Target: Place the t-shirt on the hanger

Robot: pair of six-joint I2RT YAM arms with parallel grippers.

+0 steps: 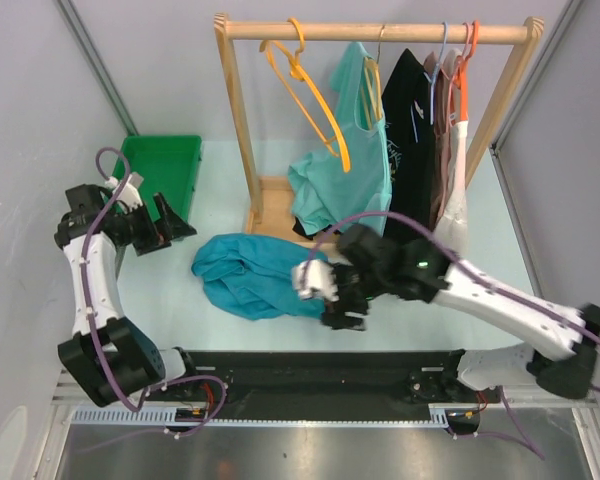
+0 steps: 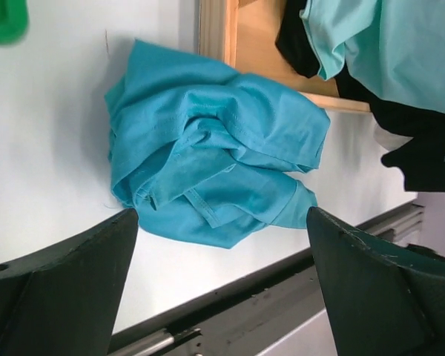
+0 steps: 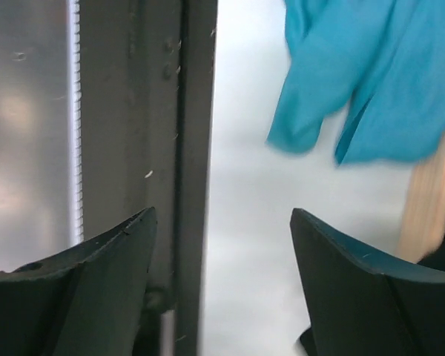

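A crumpled teal T-shirt (image 1: pixel 252 270) lies on the white table, also filling the middle of the left wrist view (image 2: pixel 208 156). My left gripper (image 1: pixel 165 225) stands open above the table, left of the shirt. My right gripper (image 1: pixel 330 300), blurred in the top view, is over the shirt's right end; in the right wrist view its fingers are apart, with the shirt (image 3: pixel 319 81) beyond them and nothing visible between. An empty orange hanger (image 1: pixel 335 130) hangs from the wooden rack's rail (image 1: pixel 370 30).
A green tray (image 1: pixel 180 150) stands back left. Several garments, light teal, black (image 1: pixel 410 170), pink and white, hang on the rack's right half. A wooden box base (image 1: pixel 270 190) sits behind the shirt. The table front edge borders a dark rail.
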